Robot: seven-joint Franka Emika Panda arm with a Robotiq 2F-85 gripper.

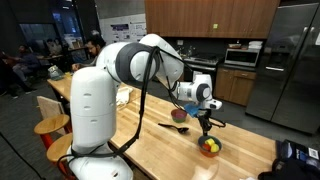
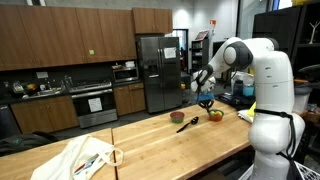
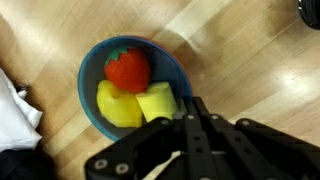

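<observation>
A blue bowl (image 3: 87, 98) holds a red strawberry (image 3: 128, 70), a yellow fruit-like piece (image 3: 117, 106) and a pale yellow chunk (image 3: 156, 101). In exterior view 1, that bowl (image 1: 201, 148) stands on the wooden table below and slightly right of my gripper (image 1: 206, 130). From the wrist, my gripper appears over the bowl's edge, beside the pale chunk. Its fingers are together, and nothing shows between them. Part of the bowl's near edge is hidden behind the gripper.
A reddish bowl (image 1: 179, 115) and a dark utensil-like object (image 1: 181, 128) lie farther back on the table. White cloth (image 3: 14, 112) and something black border the left of the wrist view. Bare wood (image 1: 160, 150) extends left of the blue bowl.
</observation>
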